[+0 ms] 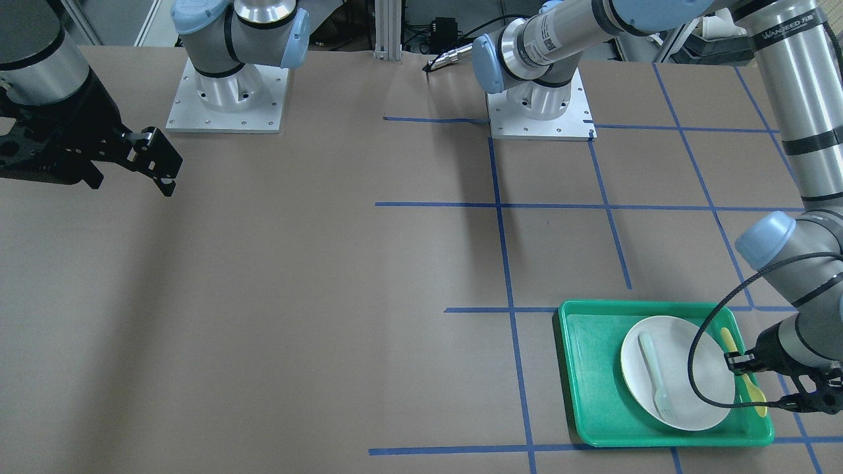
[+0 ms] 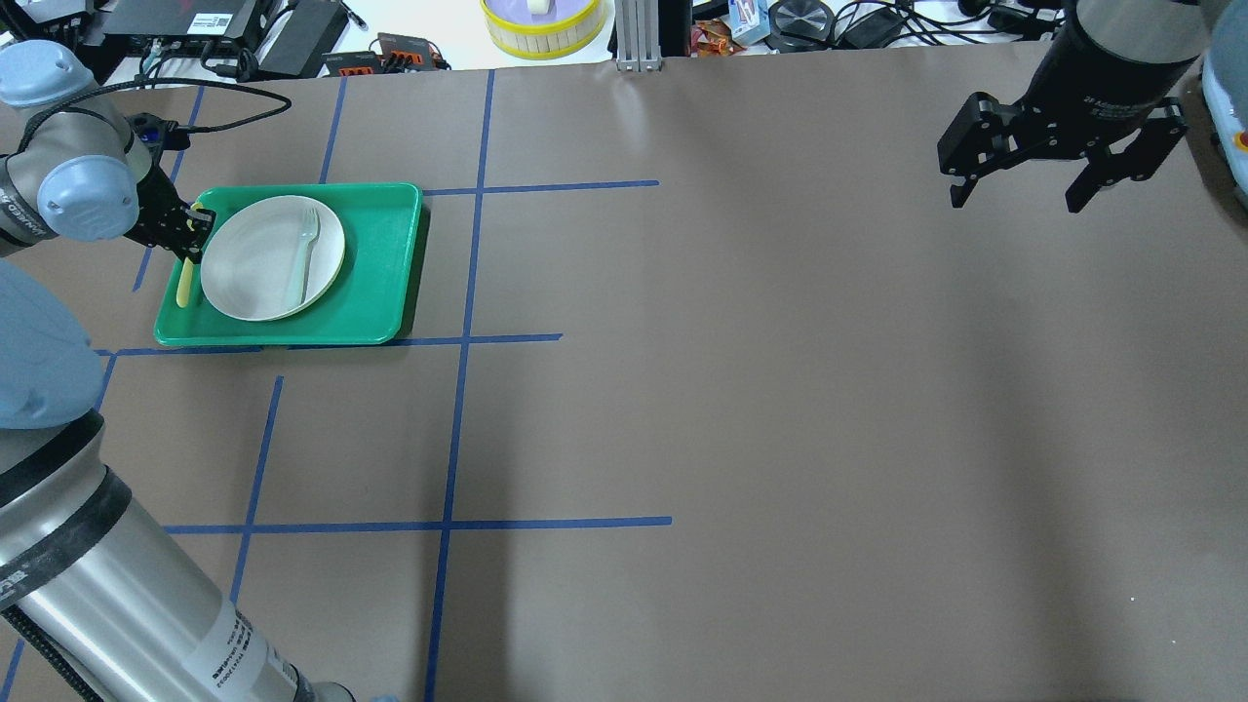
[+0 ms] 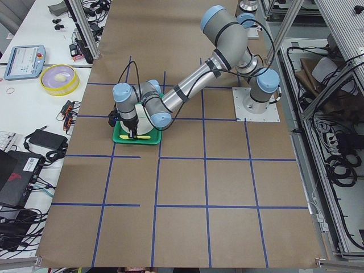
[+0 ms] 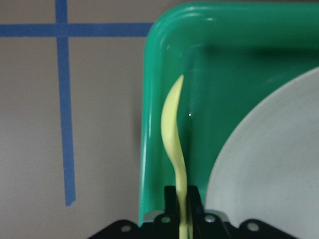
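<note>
A green tray (image 1: 591, 371) holds a white plate (image 1: 693, 371) with a pale fork (image 2: 300, 261) lying on it. A yellow utensil (image 4: 171, 129), seen as a spoon or similar in the front view, runs along the tray's inner side beside the plate. My gripper is low over that side, with the yellow utensil's handle between its fingers in the wrist view. The fingers are close together on the handle.
A second arm's black gripper (image 1: 146, 162) hangs at the left of the front view, far from the tray. The table (image 1: 316, 300) between them is bare apart from blue tape lines.
</note>
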